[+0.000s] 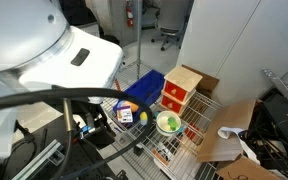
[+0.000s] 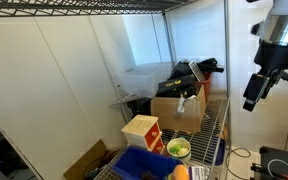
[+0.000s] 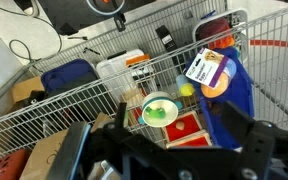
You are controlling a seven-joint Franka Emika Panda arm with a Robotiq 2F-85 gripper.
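In the wrist view my gripper looks down over a wire rack, its dark fingers spread wide apart with nothing held between them. Below the gap stands a round white bowl (image 3: pixel 159 109) with something green inside; exterior view 1 shows the same bowl (image 1: pixel 168 122) near the rack's middle. Beside it is a red-and-cream drawer box (image 1: pixel 179 88), partly hidden by the gripper in the wrist view. A blue bin (image 2: pixel 144 163) lies next to the box. An orange round object (image 3: pixel 215 81) and a printed packet (image 3: pixel 205 66) are at the bin's edge.
The wire rack (image 3: pixel 9 134) has raised sides. A cardboard box (image 1: pixel 227 125) stands at one end, with dark items beyond it. Small items, including a yellow one (image 3: pixel 187 89) and a white container (image 3: pixel 123 64), lie near the bowl. Some bare wire shows left of the bowl in the wrist view.
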